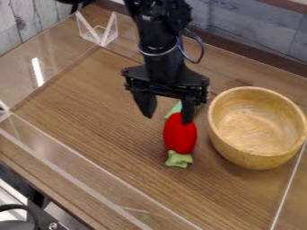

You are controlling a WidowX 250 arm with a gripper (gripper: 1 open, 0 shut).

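Note:
The black arm point(166, 49) hangs from the top centre down to the gripper point(171, 103), whose two fingers are spread open over a red object point(180, 133). The red object has green at both ends, the lower one point(179, 160) clear on the wooden table. I cannot tell whether the fingers touch it.
A tan bowl point(253, 134) sits to the right of the red object. A clear wire-like or plastic item point(96, 27) is at the upper left, near the white wall. The left and lower parts of the table point(72, 144) are bare, apart from a dark cable at the lower left corner.

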